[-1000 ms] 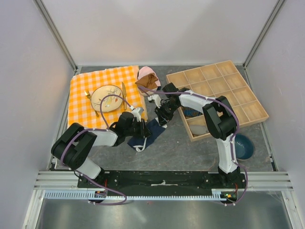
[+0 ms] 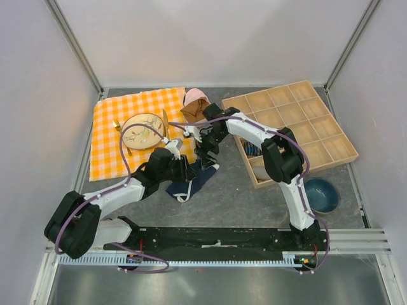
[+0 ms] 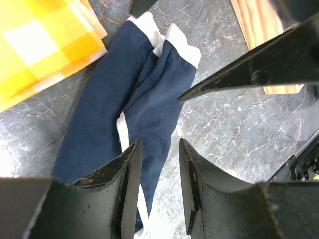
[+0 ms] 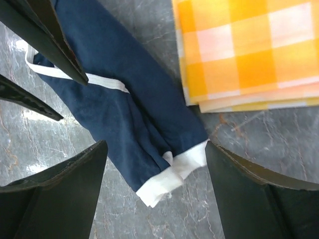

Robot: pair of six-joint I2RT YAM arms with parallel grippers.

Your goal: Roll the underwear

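Note:
Navy underwear (image 2: 196, 185) with a white waistband lies creased on the dark stone surface, its upper end folded over in the left wrist view (image 3: 154, 94). My left gripper (image 2: 186, 171) hangs over its left part; in the left wrist view its fingertips (image 3: 130, 152) stand a little apart, with no cloth clearly held. My right gripper (image 2: 205, 161) is over the upper end, open; in the right wrist view its fingers (image 4: 249, 196) frame the white band from above.
An orange checked cloth (image 2: 105, 152) with a plate (image 2: 143, 130) lies upper left. A wooden divider box (image 2: 305, 127) stands right, a blue bowl (image 2: 321, 195) below it, a pink-and-brown pouch (image 2: 194, 105) at the back.
My left gripper has risen and shifted slightly left. My right gripper has moved left, over the underwear's upper end, compared with about a second ago.

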